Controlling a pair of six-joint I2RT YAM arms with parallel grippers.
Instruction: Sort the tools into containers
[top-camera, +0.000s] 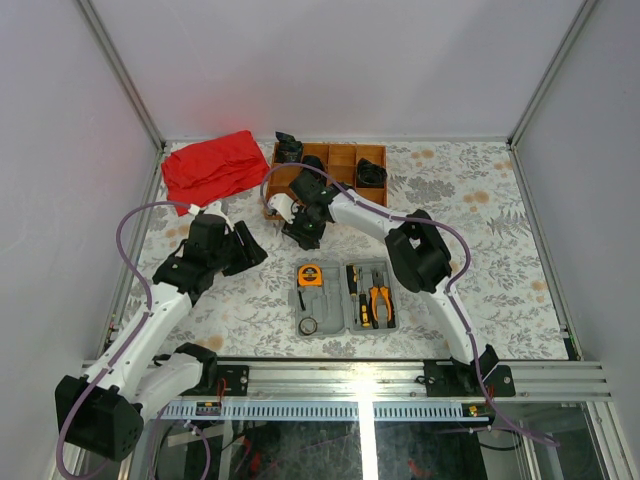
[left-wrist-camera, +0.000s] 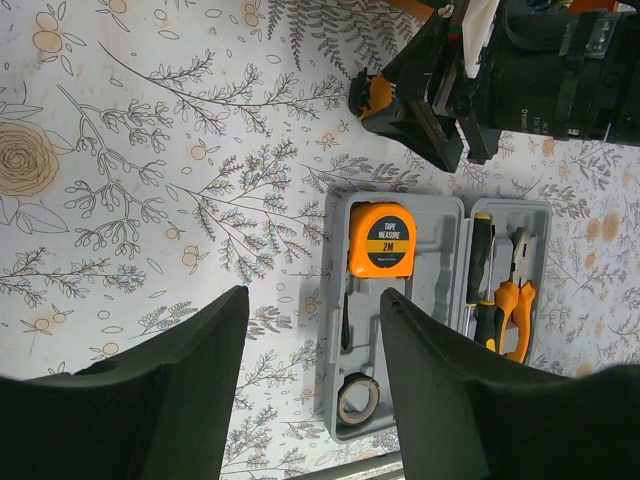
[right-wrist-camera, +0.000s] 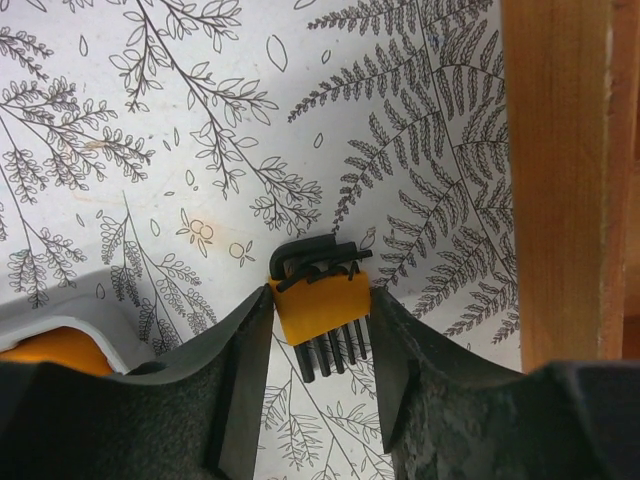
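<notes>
A hex key set in an orange holder (right-wrist-camera: 322, 308) with black keys lies on the patterned tabletop, close to the wooden organizer. My right gripper is down around it, one fingertip at each side of the holder; whether they press on it cannot be told. From above, this arm mostly covers the set. In the grey toolbox (left-wrist-camera: 450, 203) lie an orange tape measure (left-wrist-camera: 382, 240), a roll of tape (left-wrist-camera: 358, 399), screwdrivers (left-wrist-camera: 479, 258) and orange-handled pliers (left-wrist-camera: 515, 300). My left gripper is open and empty, left of the toolbox.
The wooden organizer (top-camera: 342, 148) stands at the back, black items in some compartments, partly under the right arm. A red cloth (top-camera: 215, 167) lies at the back left. Free table stretches out on the right side.
</notes>
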